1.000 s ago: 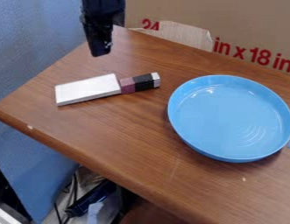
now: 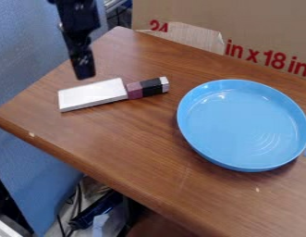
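Note:
A flat tool with a white blade (image 2: 91, 93) and a short pink and black handle (image 2: 148, 87) lies on the wooden table. A light blue plate (image 2: 241, 124) rests to its right. My dark gripper (image 2: 81, 67) hangs at the upper left, above and behind the white blade, apart from it; it is blurred, so whether it is open or shut is unclear.
The wooden table (image 2: 142, 148) is clear in front of the tool and between it and its left edge. A cardboard box (image 2: 241, 28) stands along the back. A blue fabric surface is beyond the left edge.
My gripper has moved left and down from its earlier place near the top. The tool and the plate have not moved.

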